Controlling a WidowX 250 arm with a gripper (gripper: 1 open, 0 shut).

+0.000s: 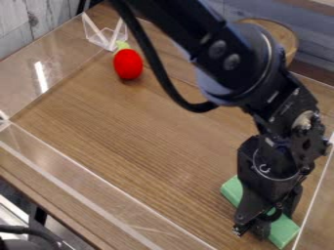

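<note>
My black gripper (261, 213) is low at the bottom right of the camera view, its fingers down over a green rectangular block (276, 235) lying near the table's edge. The fingers look closed on the block, though the arm hides much of the contact.
A red oval object (128, 64) stands at the upper left, with a clear wire or plastic item (107, 31) and something light green behind it. A round wooden object (276, 34) sits at the back right behind the arm. The middle and left of the wooden table (117, 146) are otherwise clear.
</note>
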